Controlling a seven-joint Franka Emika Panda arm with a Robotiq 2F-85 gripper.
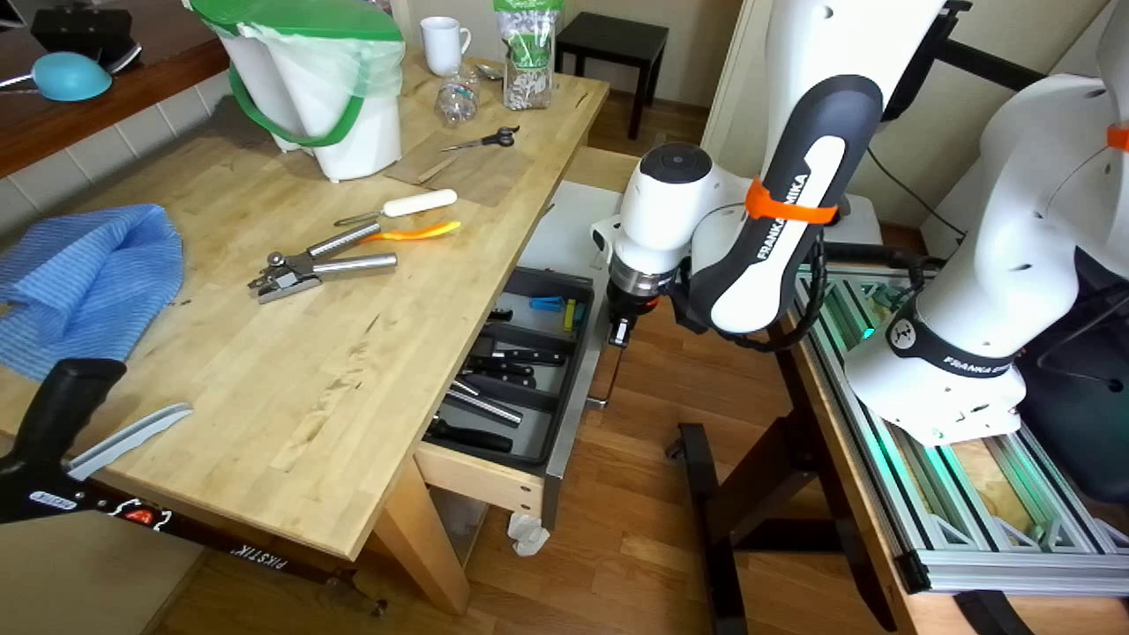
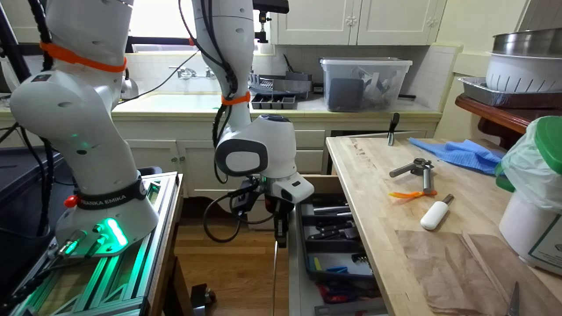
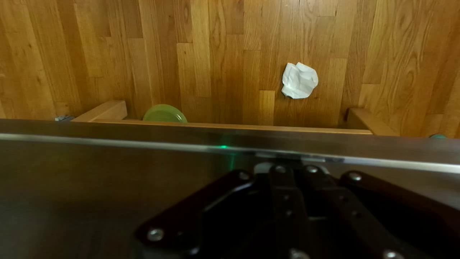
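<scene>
The drawer (image 1: 568,423) under the wooden table stands pulled out, its dark cutlery tray (image 2: 311,247) exposed. Along the drawer's metal front runs a thin handle bar (image 2: 275,274). My gripper (image 1: 619,337) points down at that front, right by the bar's middle. In the wrist view the dark fingers of the gripper are together over the metal surface; nothing clearly shows between them. Whether the fingertips touch the handle is hidden.
On the tabletop (image 1: 307,402) lie a metal can opener (image 1: 333,259), a white-handled tool (image 1: 420,203), scissors (image 1: 487,138) and a blue cloth (image 1: 95,280). A green-lidded bucket (image 1: 365,138) stands behind them. Crumpled white paper (image 3: 299,80) lies on the floor.
</scene>
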